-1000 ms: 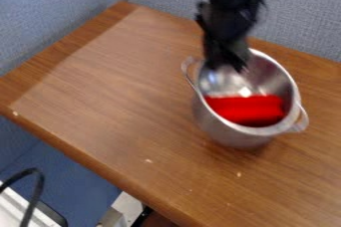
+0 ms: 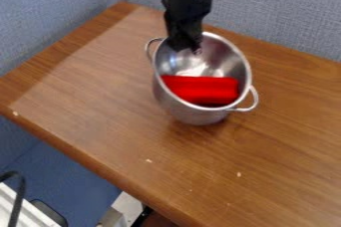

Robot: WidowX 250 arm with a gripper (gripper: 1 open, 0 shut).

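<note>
A steel pot with two loop handles sits on the wooden table, in the upper middle of the view. A red cylindrical object lies inside it. My black gripper is at the pot's back-left rim. Its fingertips are dark, and whether they are shut on the rim cannot be made out.
The table is clear to the left, right and front of the pot. Grey-blue padded walls stand behind and to the left. A cable and white items are at the lower left, off the table.
The pot, with the red object and my gripper, moved left and slightly back from the right side.
</note>
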